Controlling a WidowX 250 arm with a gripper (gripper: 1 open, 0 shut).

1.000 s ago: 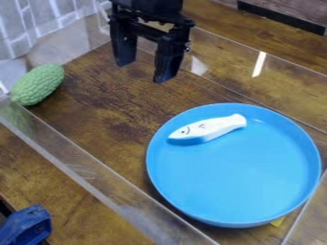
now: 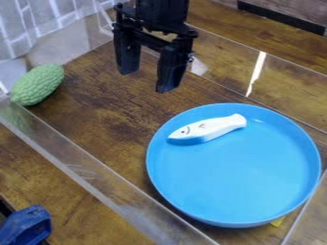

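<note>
My dark gripper (image 2: 151, 61) hangs over the upper middle of the wooden surface, its fingers pointing down and apart with nothing visible between them. Below and to its right is a blue round plate (image 2: 230, 191) holding a white fish-shaped toy (image 2: 209, 126). At the left edge lies a green bumpy oval toy (image 2: 38, 84), apart from the gripper.
A blue object (image 2: 23, 226) lies at the bottom left. A clear strip (image 2: 90, 168) runs diagonally along the lower left. The wood between the green toy and the plate is bare, as is much of the upper right.
The gripper has shifted slightly downward over the last second. The toys and plate have stayed where they were.
</note>
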